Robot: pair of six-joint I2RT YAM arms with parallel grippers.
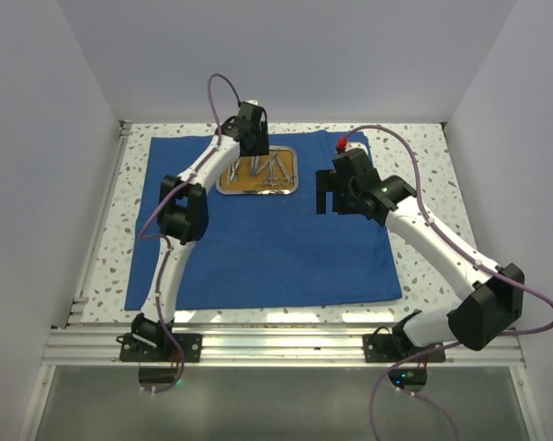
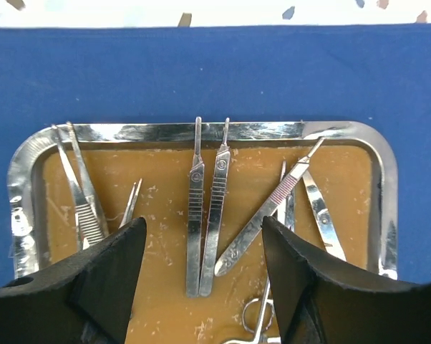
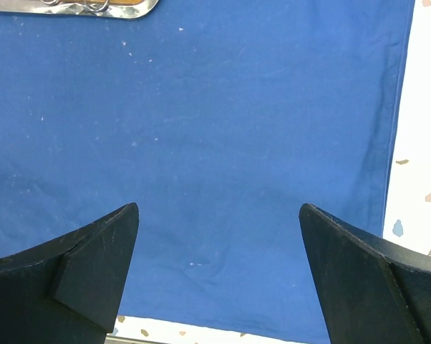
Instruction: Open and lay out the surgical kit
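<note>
The metal tray (image 1: pixel 296 172) with a brown inside lies at the back of the blue cloth (image 1: pixel 286 248). In the left wrist view two scalpel handles (image 2: pixel 214 215) stand side by side mid-tray, with a third handle (image 2: pixel 262 215) slanting to their right. Tweezers (image 2: pixel 86 208) lie at the tray's left, while ringed instruments (image 2: pixel 264 315) and another slim handle (image 2: pixel 321 215) are on the right. Above the tray, my left gripper is part open, its fingers either side of the two handles and apart from them. My right gripper stands open and empty over bare cloth.
Speckled white table (image 1: pixel 423 184) borders the cloth. The cloth's middle and front are clear of objects. The right arm stands right of the tray, and a metal rail (image 1: pixel 286 344) runs along the front.
</note>
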